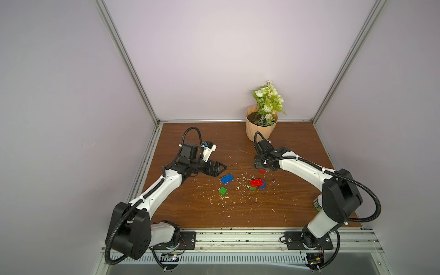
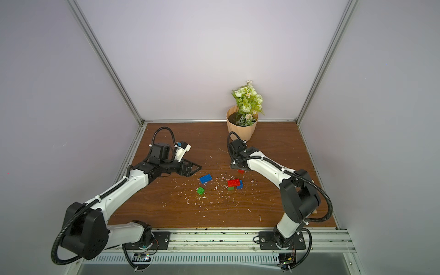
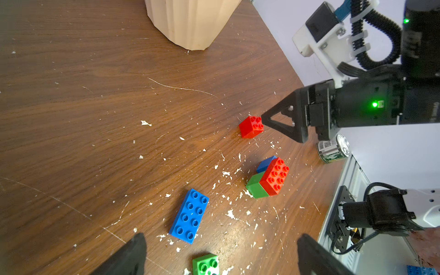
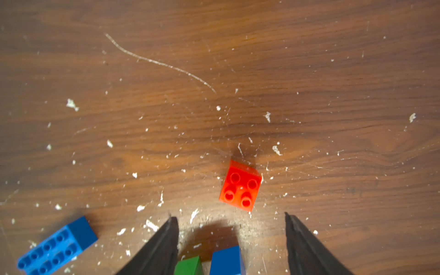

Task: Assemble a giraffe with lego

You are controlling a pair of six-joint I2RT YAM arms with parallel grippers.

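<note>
A small red brick (image 4: pixel 240 185) lies alone, with my right gripper above it, open, nothing between its fingers. Nearer the front, a larger red brick (image 3: pixel 274 176) sits on a green brick (image 3: pixel 256 187) and a blue brick (image 4: pixel 226 261). A separate blue brick (image 3: pixel 188 215) lies to the left, with a small green brick (image 3: pixel 205 265) in front of it. My left gripper (image 1: pixel 221 169) hovers left of and behind that blue brick; its fingertips are blurred at the bottom of the left wrist view, apart and empty.
A potted plant (image 1: pixel 260 130) stands at the back right, behind my right gripper. A can (image 3: pixel 332 149) is by the right edge. White flecks are scattered over the wooden table (image 1: pixel 174 206); its back left is clear.
</note>
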